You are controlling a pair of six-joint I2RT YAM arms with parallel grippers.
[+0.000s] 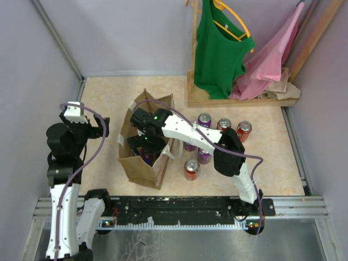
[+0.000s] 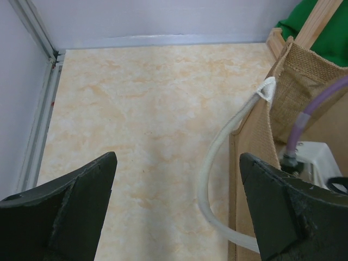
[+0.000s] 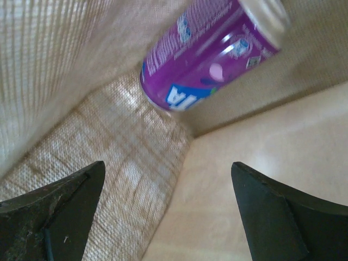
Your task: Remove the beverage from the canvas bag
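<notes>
The brown canvas bag (image 1: 142, 175) stands open on the table, left of centre. Inside it, a purple can (image 3: 209, 54) lies tilted against the cloth, seen at the top of the right wrist view. My right gripper is down in the bag, open, its fingers apart with the can beyond them and nothing between. From above, the arm hides most of the can. My left gripper is open and empty, to the left of the bag, with a pale bag handle (image 2: 205, 174) close to its right finger.
Several cans, among them a red one (image 1: 191, 169) and a purple one (image 1: 204, 120), stand on the table right of the bag. A wooden rack (image 1: 217, 102) with a green top (image 1: 220, 54) and pink cloth (image 1: 266, 51) is at the back. Table left of the bag is bare.
</notes>
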